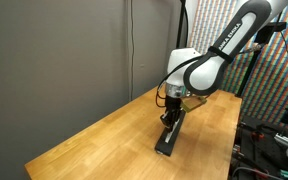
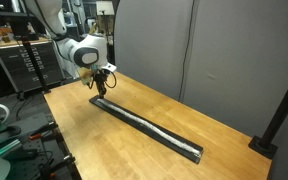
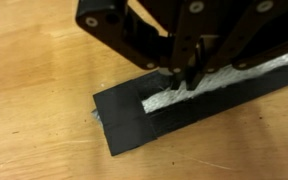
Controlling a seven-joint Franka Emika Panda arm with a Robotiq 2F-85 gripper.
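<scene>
A long flat strip with a black border and a pale, fibrous centre (image 2: 149, 127) lies on the wooden table. Its near black end (image 1: 166, 146) faces the camera in exterior view 1. My gripper (image 2: 100, 95) points down low over one end of this strip. In the wrist view the gripper appears shut, its dark fingers close together above the pale centre, near the plain black end (image 3: 126, 118). Whatever is between the fingertips is hidden, and contact with the strip cannot be made out.
Bare wooden tabletop (image 1: 94, 150) surrounds the strip, with wide free room on both sides. A tall grey partition (image 1: 74, 70) stands along one side of the table. A black post (image 2: 269, 130) rises at the table's far right corner in exterior view 2.
</scene>
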